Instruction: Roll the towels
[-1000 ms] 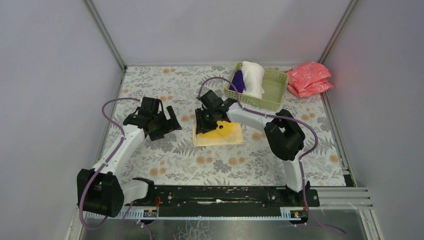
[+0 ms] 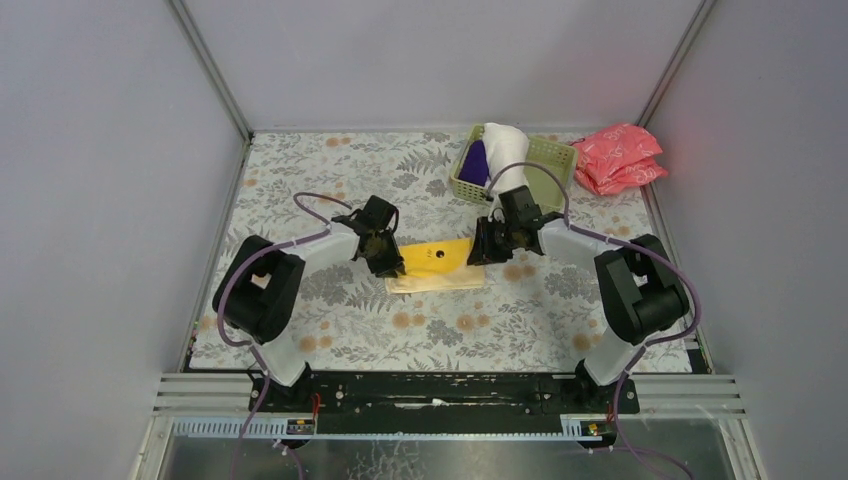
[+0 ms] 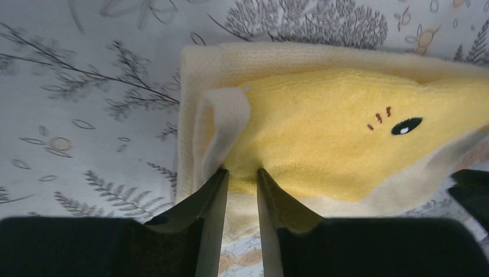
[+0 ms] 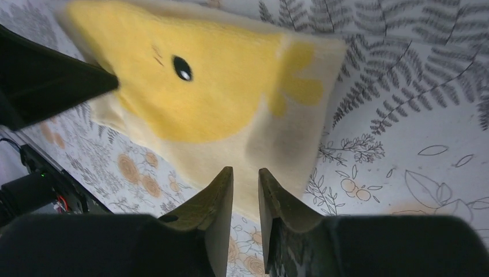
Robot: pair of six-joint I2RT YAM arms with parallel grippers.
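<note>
A yellow and cream towel [image 2: 432,262], folded into a flat rectangle, lies at the middle of the table. A dark eye motif marks its upper face. At its left end, my left gripper is shut on the towel, whose cloth wrinkles around the fingertips; a cream fold [image 3: 230,112] stands up just beyond them. My right gripper points down at the towel's right end. Its fingers stand a narrow gap apart over the cream border [image 4: 262,150]. Whether they touch the cloth is unclear.
Behind the right arm stands a green basket [image 2: 555,153] holding a white cloth [image 2: 504,150] and a purple cloth [image 2: 474,164]. Red packaging [image 2: 617,158] lies at the back right corner. The patterned tabletop in front of the towel is clear.
My left gripper has come in from the left to the towel's left end and closed there. My right gripper has moved from the left end to the right end and lowered.
</note>
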